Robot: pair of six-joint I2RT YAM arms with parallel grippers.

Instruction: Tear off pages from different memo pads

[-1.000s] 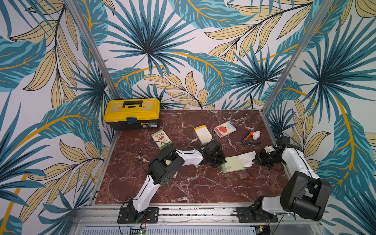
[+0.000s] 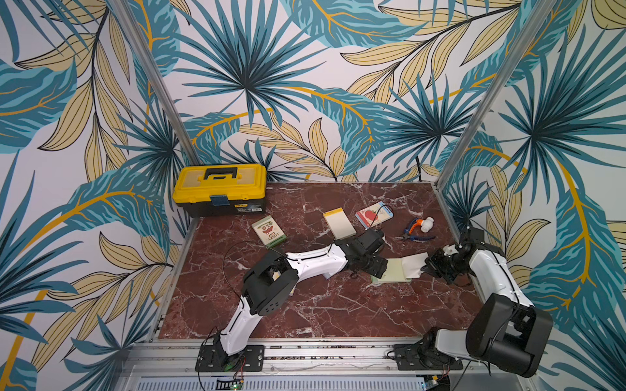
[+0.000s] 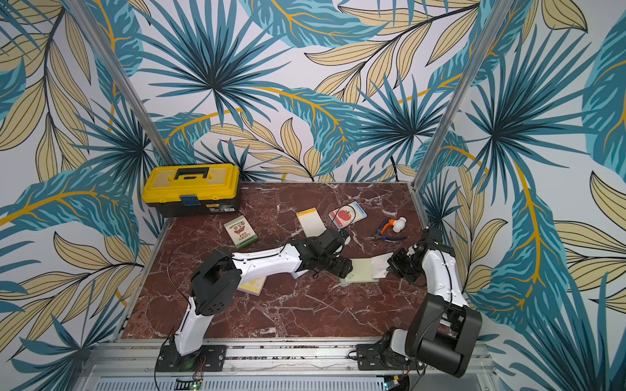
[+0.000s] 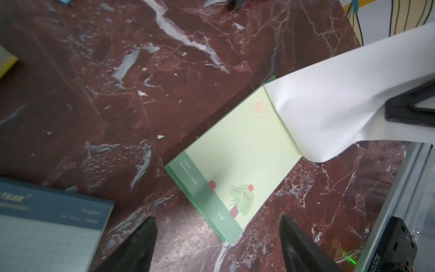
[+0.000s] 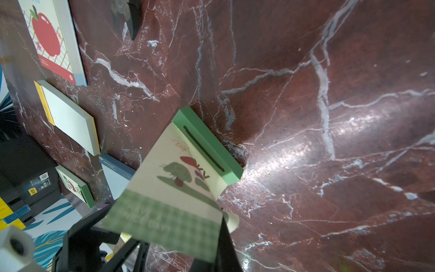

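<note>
A pale green memo pad (image 4: 244,158) with a darker green strip lies on the table, its printed page facing up. The cover (image 4: 335,99) is bent up from the right end. In the right wrist view the printed outer face of this cover (image 5: 181,181) rises from the green spine (image 5: 208,142). My right gripper (image 2: 431,265) is shut on the cover's free edge. My left gripper is part open above the pad's strip end, its two blurred fingers (image 4: 140,240) apart and nothing seen between them but the pad below.
A blue-topped pad (image 4: 49,222) lies beside the green one, partly under the left arm. Behind are a yellow-edged pad (image 2: 339,223), an apple pad (image 2: 374,215) and pliers (image 2: 416,229). A Lucky Day pad (image 2: 269,231) and toolbox (image 2: 220,189) stand left. The front table is clear.
My left gripper has moved right, over the pad's left end, which it now covers in the top left view. The right gripper has shifted only slightly, still with the cover.
</note>
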